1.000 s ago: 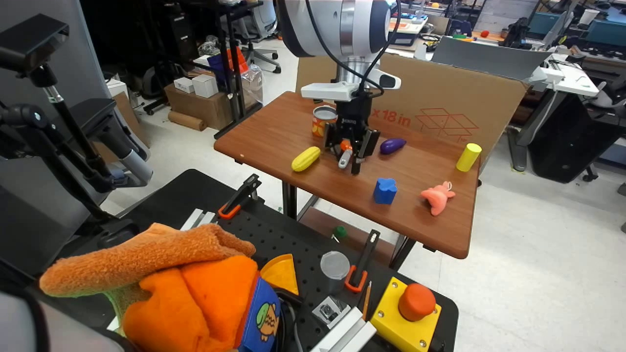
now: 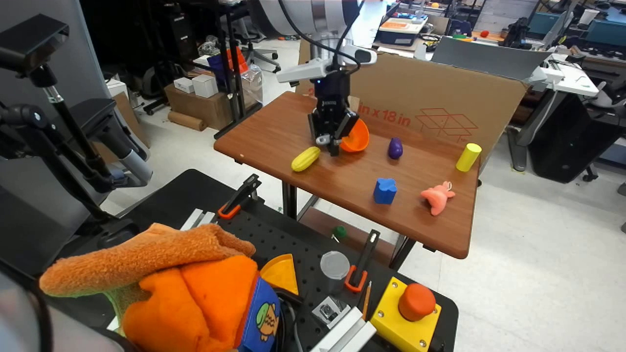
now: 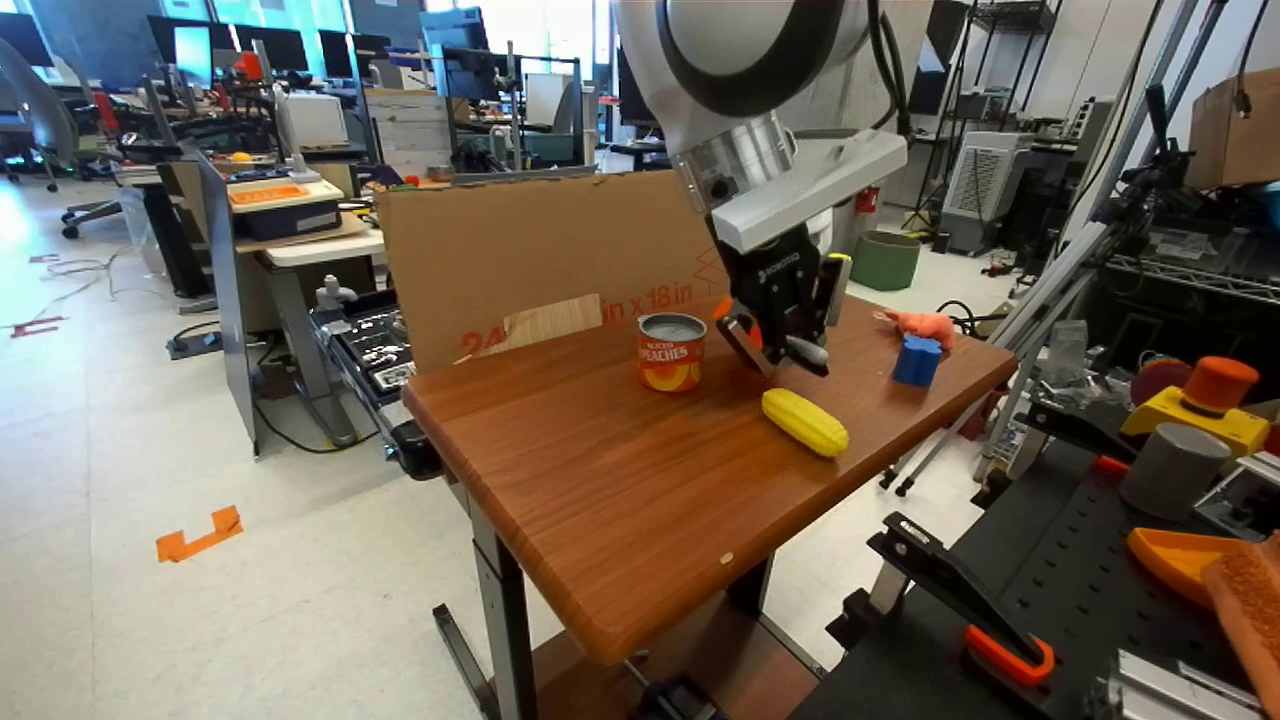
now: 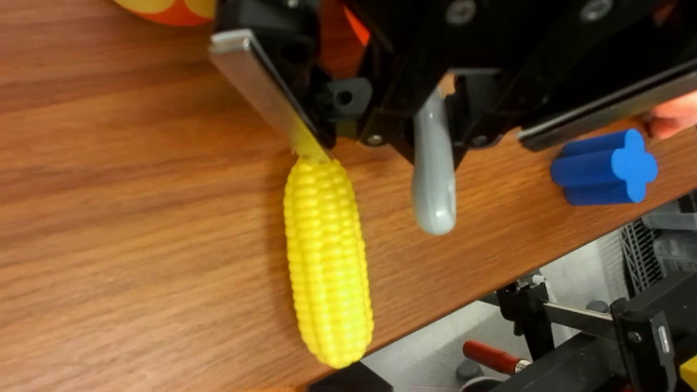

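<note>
My gripper point(image 2: 328, 141) is shut on the grey handle point(image 4: 434, 176) of an orange bowl-shaped utensil point(image 2: 357, 138). The handle's rounded end sticks out between the fingers in the wrist view. The orange bowl is tilted beside the gripper, its hollow showing in exterior view 1; in the wrist view it is nearly hidden. Whether it touches the table I cannot tell. A yellow corn cob point(image 4: 330, 261) lies on the table close to the gripper. To the right of the orange bowl, a purple eggplant point(image 2: 395, 148) rests on the wood.
On the table point(image 3: 576, 480) are a peaches can point(image 3: 671, 354), a blue flower-shaped block point(image 2: 385, 191), a pink soft toy point(image 2: 437, 197) and a yellow cylinder point(image 2: 469, 157). A cardboard sheet point(image 2: 411, 94) walls off the back. In exterior view 2, the near left tabletop is free.
In exterior view 1 the gripper has shifted left with the utensil and turned, exposing the orange bowl and covering the can. The eggplant has swung round and points another way.
</note>
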